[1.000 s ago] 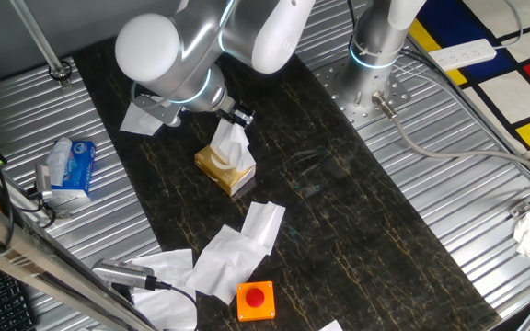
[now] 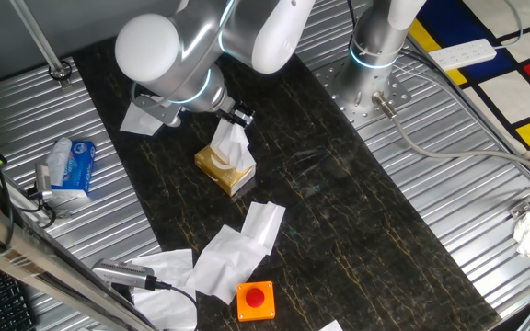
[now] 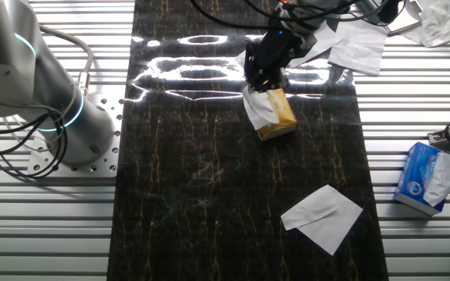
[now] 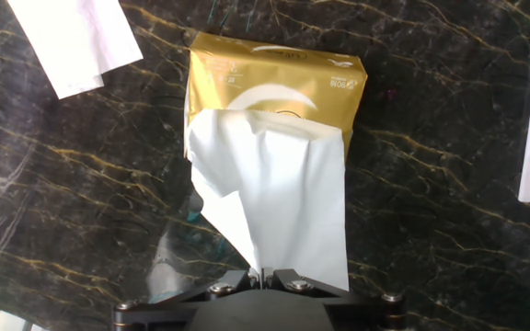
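A gold tissue pack (image 4: 279, 78) lies on the dark marbled tabletop, its top opening facing my gripper in the wrist view. From that opening a white tissue (image 4: 288, 193) stretches to my gripper, whose fingertips are shut on its end. The tissue's lower part is still inside the pack. Exterior view 1 has the gripper (image 2: 241, 117) just above the gold pack (image 2: 224, 172), with the tissue (image 2: 233, 144) spanning the short gap. Seen from the other side, the tissue (image 3: 259, 108) hangs over one side of the pack (image 3: 280, 117).
Loose white sheets (image 2: 228, 262) lie near an orange box with a red button (image 2: 256, 300). Another sheet (image 3: 324, 218) rests alone on the tabletop. A blue tissue pack (image 2: 74, 169) sits on the slatted metal surface. The tabletop just right of the gold pack is clear in exterior view 1.
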